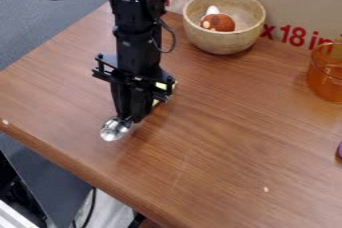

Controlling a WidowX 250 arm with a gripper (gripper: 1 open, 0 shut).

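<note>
The black arm reaches down to the left-middle of the wooden table, its gripper [131, 114] pointing downward low over the surface. Just below the fingertips is a shiny silver rounded piece [115, 130], perhaps the head of a spoon or similar utensil; the fingers mostly hide the rest of it, and whether they are closed on it is not clear.
A wooden bowl [227, 36] holding brown and white items stands at the back. An orange translucent container [326, 77] is at the right edge, with a small purple thing below it, cut off. The table's front-left edge lies near the gripper; the middle and front right are clear.
</note>
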